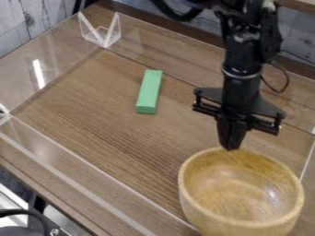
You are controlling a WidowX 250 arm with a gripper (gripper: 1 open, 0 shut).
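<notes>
The black robot gripper (pixel 230 129) hangs over the back rim of a large light wooden bowl (pixel 240 198) at the lower right. Its fingertips point down near that rim; I cannot tell whether it is open or shut, or whether it touches the bowl. A green block (pixel 149 91) lies on the wooden surface to the left of the arm.
A clear plastic object (pixel 99 30) stands at the back left. The middle and left of the wooden surface (pixel 87 129) are mostly clear. Dark cables show at the bottom left corner.
</notes>
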